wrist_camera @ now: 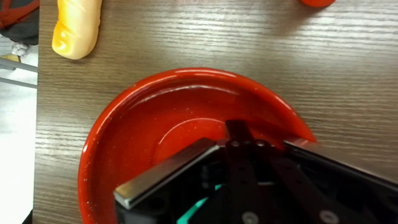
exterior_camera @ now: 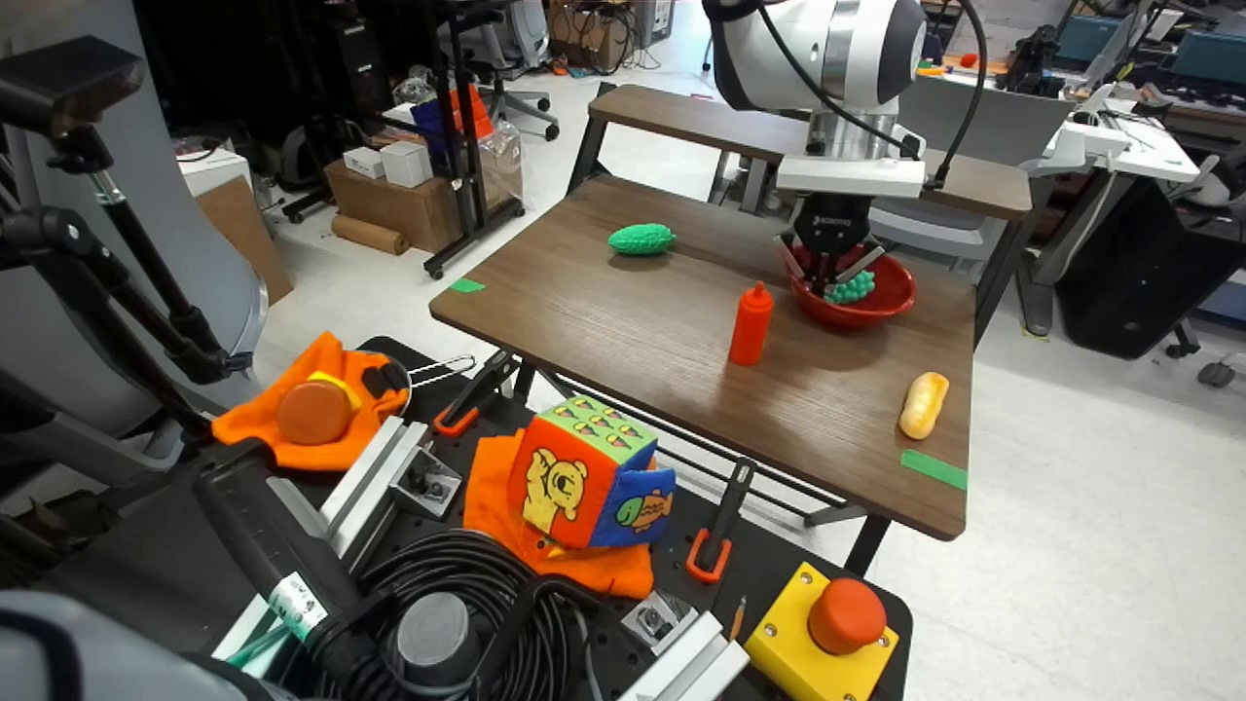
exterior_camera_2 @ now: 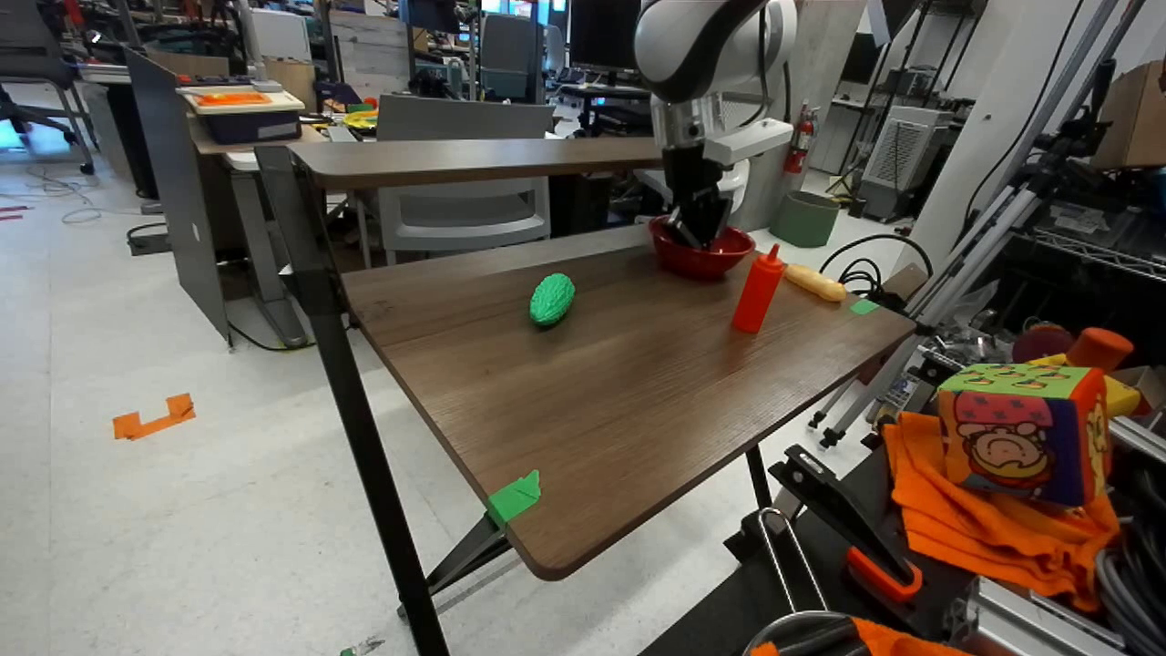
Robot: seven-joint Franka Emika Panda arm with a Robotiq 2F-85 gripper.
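Inside the red bowl (exterior_camera: 897, 294) on the table lies a bumpy teal bunch, like toy grapes (exterior_camera: 856, 287). My gripper is down in the bowl, its two black fingers drawn together with nothing between them. In the wrist view only slivers of the teal grapes (wrist_camera: 194, 209) show, beneath and to the left of the fingers, outside them. Exterior view 1 has the bunch to the right of my fingertips. From the other side, the bowl (exterior_camera_2: 700, 261) hides the grapes.
A red squeeze bottle (exterior_camera: 751, 325) stands upright close to the bowl. The bread roll (exterior_camera: 924, 405) lies near the table's right edge, and a green bumpy toy (exterior_camera: 641, 239) lies toward the far left. Bare tabletop (exterior_camera_2: 568, 404) covers the middle and left.
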